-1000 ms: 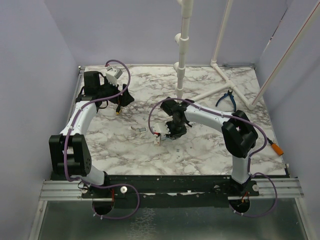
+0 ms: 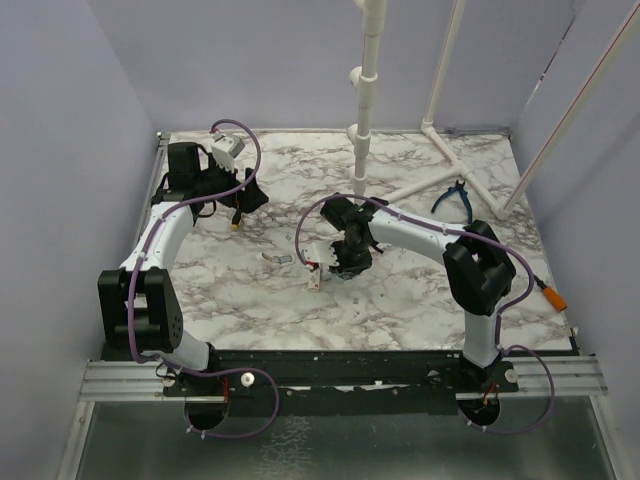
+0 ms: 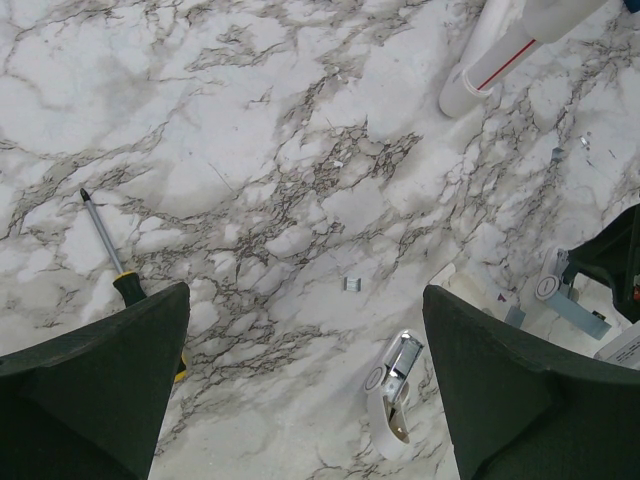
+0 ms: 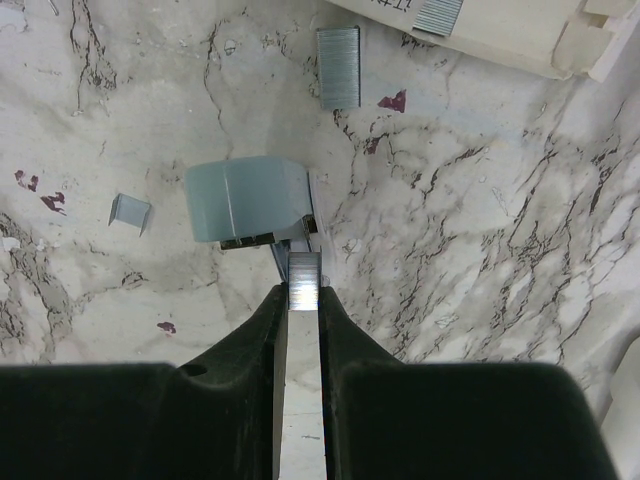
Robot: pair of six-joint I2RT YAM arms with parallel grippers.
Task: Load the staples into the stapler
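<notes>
A light blue stapler (image 4: 245, 200) lies on the marble table, its dark inner parts showing. My right gripper is shut on a short silver staple strip (image 4: 303, 275), held at the stapler's lower side; whether it touches the stapler I cannot tell. Another staple strip (image 4: 339, 67) lies beside an opened staple box (image 4: 530, 30). My left gripper hangs open at the upper left of the table, nothing between its fingers. Below it in the left wrist view are a white stapler-like tool (image 3: 385, 415) and a screwdriver (image 3: 130, 290).
White pipes (image 2: 365, 90) stand at the back and right. Blue pliers (image 2: 465, 200) and an orange-handled tool (image 2: 550, 297) lie at the right. The left middle and front of the table are mostly clear.
The right arm has shifted very slightly. The left arm has not moved.
</notes>
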